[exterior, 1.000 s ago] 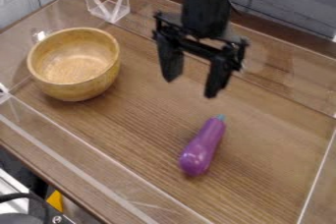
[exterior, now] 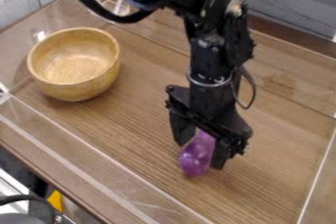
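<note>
My black gripper (exterior: pixel 203 132) is low over the table, its open fingers around a purple eggplant-like object (exterior: pixel 197 157). The gripper hides part of the object; whether the fingers touch it is hard to tell.
A yellow bowl (exterior: pixel 77 57) sits at the upper left. The wooden table (exterior: pixel 282 90) is clear to the right and in front. Dark cables or hardware show at the bottom left corner and along the top.
The gripper has come down and toward the front, from above the back of the table onto the purple object, which now appears partly covered.
</note>
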